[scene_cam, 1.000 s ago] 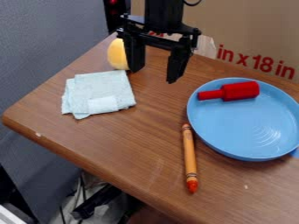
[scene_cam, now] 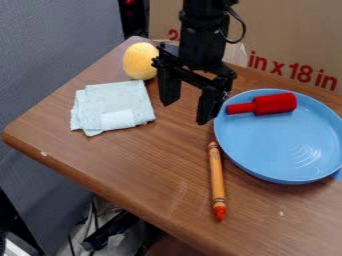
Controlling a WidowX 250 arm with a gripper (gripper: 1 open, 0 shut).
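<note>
My black gripper (scene_cam: 190,94) hangs over the middle of the table, open, with nothing visible between its fingers. A folded pale blue cloth (scene_cam: 111,107) lies to its left and a yellow round object (scene_cam: 139,60) behind it to the left. A blue plate (scene_cam: 278,150) sits on the right with a red cylindrical object (scene_cam: 270,104) on its back part. An orange crayon (scene_cam: 217,182) lies in front of the gripper, left of the plate.
The wooden table (scene_cam: 120,170) has free room at the front left. A cardboard box (scene_cam: 294,40) stands at the back. The table's left edge drops to the floor.
The gripper has moved lower and toward the front of the table, and its orientation has changed slightly. The objects on the table lie as before.
</note>
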